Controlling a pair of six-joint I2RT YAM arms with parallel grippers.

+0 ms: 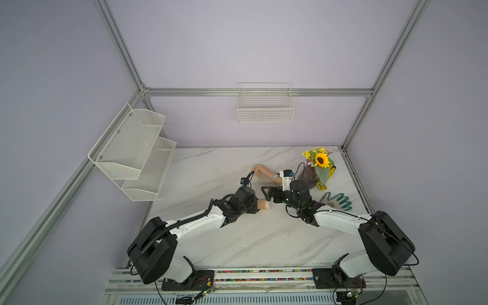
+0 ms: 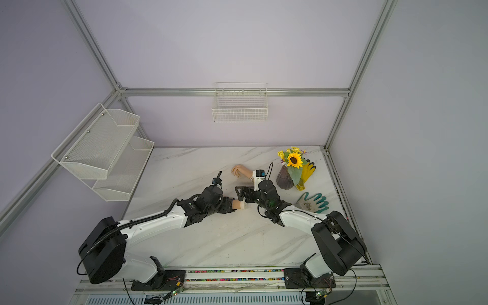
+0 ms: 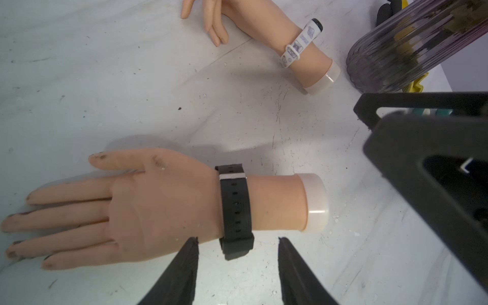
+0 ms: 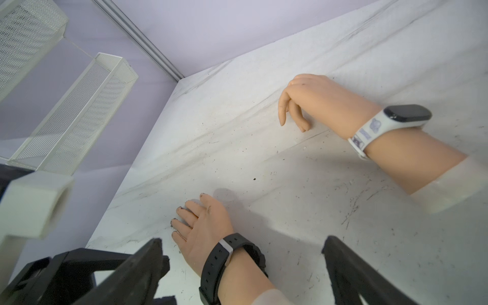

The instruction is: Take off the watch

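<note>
A mannequin hand point(image 3: 142, 208) lies palm up, wearing a black watch point(image 3: 234, 203) at the wrist. A second hand point(image 3: 254, 20) lies behind it, wearing a white band watch point(image 4: 376, 124). My left gripper is open, low over the black watch's near end, with a finger either side of it and nothing held. My right gripper is open to the right of the left one, its fingers either side of the black-watch wrist in its own view, holding nothing.
A vase of sunflowers point(image 1: 321, 160) stands at the back right, with yellow and teal gloves point(image 2: 312, 203) nearby. Wire shelves point(image 1: 127, 157) hang on the left wall, a basket point(image 1: 265, 106) on the back wall.
</note>
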